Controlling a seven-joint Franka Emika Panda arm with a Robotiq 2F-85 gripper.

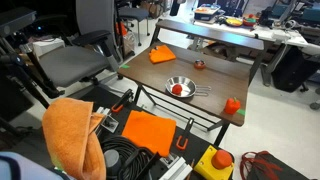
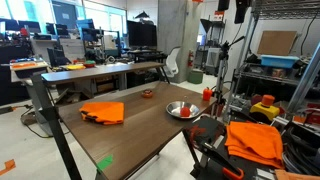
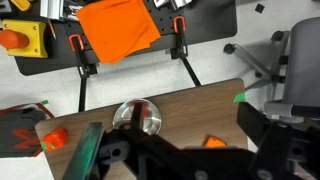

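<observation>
In the wrist view my gripper hangs over the table's edge, its black fingers (image 3: pixel 88 150) wide apart, with nothing visibly held between them. Below them, partly covered by the gripper, is a round metal pan (image 3: pixel 149 110) with a red item inside. The same pan (image 1: pixel 189 92) lies on the brown table (image 1: pixel 150 78), and its red item (image 1: pixel 177 89) shows clearly in exterior view 1. Another red object (image 1: pixel 232 105) stands at the table's near right corner. An orange cloth (image 1: pixel 160 54) lies crumpled towards the far left, with a small bowl (image 1: pixel 199 64) to its right.
Beside the table, an orange sheet (image 1: pixel 149 131) covers part of the robot's base, with black cables and a yellow-and-red button box (image 1: pixel 214 163) nearby. A grey office chair (image 1: pixel 70 64) stands left of the table. Bare tabletop surrounds the pan.
</observation>
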